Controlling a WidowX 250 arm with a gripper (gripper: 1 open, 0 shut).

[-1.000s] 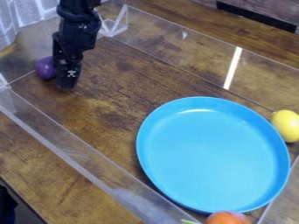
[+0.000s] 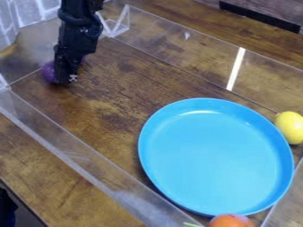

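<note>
My black gripper is low at the upper left, over a small purple object by the clear side wall. Its fingertips are at the purple object and partly cover it; whether it grips it I cannot tell.
A large blue plate fills the lower right of the wooden surface. A yellow object sits at the right edge and an orange-red one at the bottom. Clear walls border the area. The middle is free.
My gripper has moved slightly left and down onto the purple object, covering more of it than a second ago.
</note>
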